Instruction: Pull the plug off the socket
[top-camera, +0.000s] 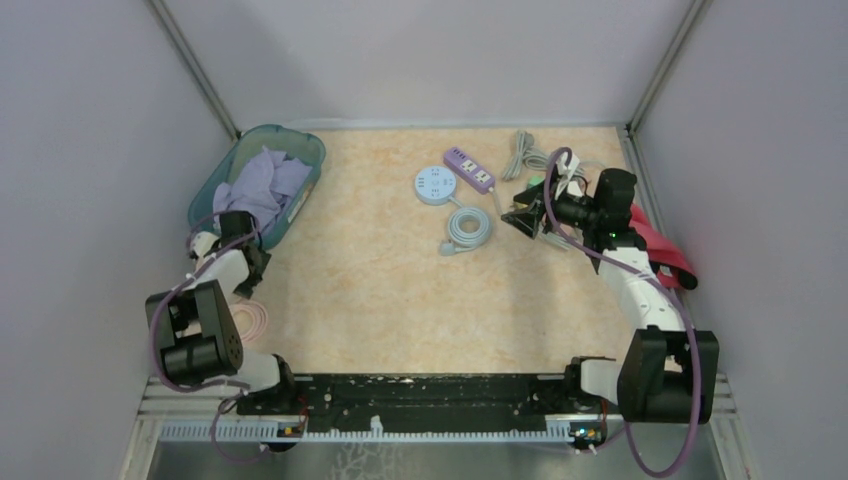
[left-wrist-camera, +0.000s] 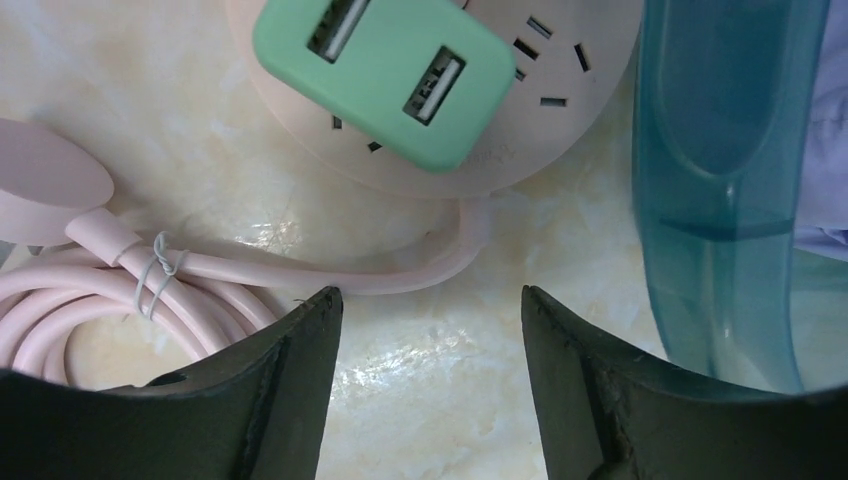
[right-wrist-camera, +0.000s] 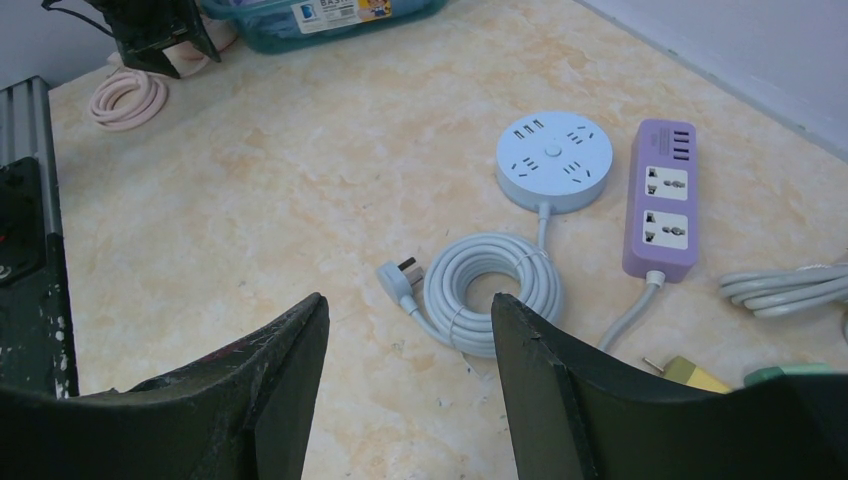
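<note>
My left gripper is open at the table's far left, its fingers just short of a pink round socket (left-wrist-camera: 563, 140) with a mint-green two-port USB plug (left-wrist-camera: 465, 105) on it. A pink coiled cable (left-wrist-camera: 200, 320) with a pink plug head (left-wrist-camera: 40, 180) lies beside it. My right gripper is open over the right side, facing a blue round socket (right-wrist-camera: 553, 155) with its coiled cord (right-wrist-camera: 460, 290), a purple power strip (right-wrist-camera: 660, 200) and a yellow plug (right-wrist-camera: 690, 375), partly hidden.
A teal bin (left-wrist-camera: 700, 250) with lilac cloth (left-wrist-camera: 822, 150) stands right beside the left gripper. Grey cables (top-camera: 525, 150) and a red object (top-camera: 660, 255) lie at the right. The table's front middle is clear.
</note>
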